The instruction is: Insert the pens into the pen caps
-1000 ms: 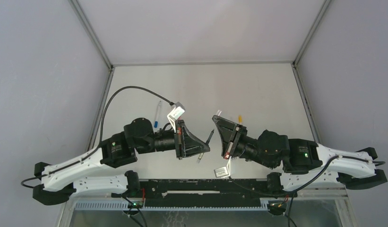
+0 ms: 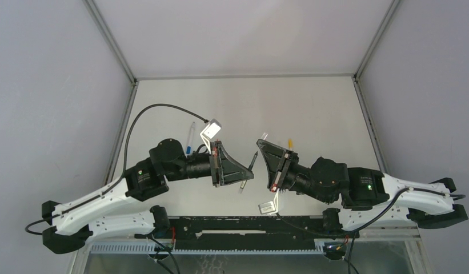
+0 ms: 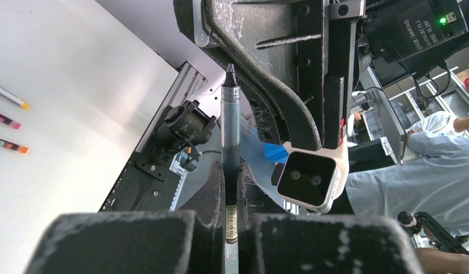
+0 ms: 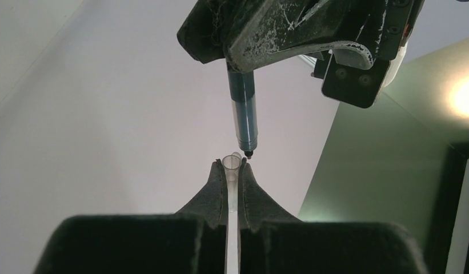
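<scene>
A dark grey pen (image 3: 231, 125) is upright in the left wrist view, with my left gripper shut on it and its tip free. My right gripper is shut on a clear cap (image 4: 232, 182), its mouth facing the pen. In the right wrist view the pen tip sits just above and slightly right of the cap's mouth, looking apart, though depth is hard to tell. In the top view both grippers face each other over the middle of the table.
Loose pens lie on the white table (image 2: 312, 103), including a blue-ended one (image 2: 190, 137), a yellow one (image 2: 290, 143), and several with coloured ends in the left wrist view. The back of the table is clear.
My left gripper has shifted slightly toward the back of the table with the pen in it. My right gripper has not visibly moved.
</scene>
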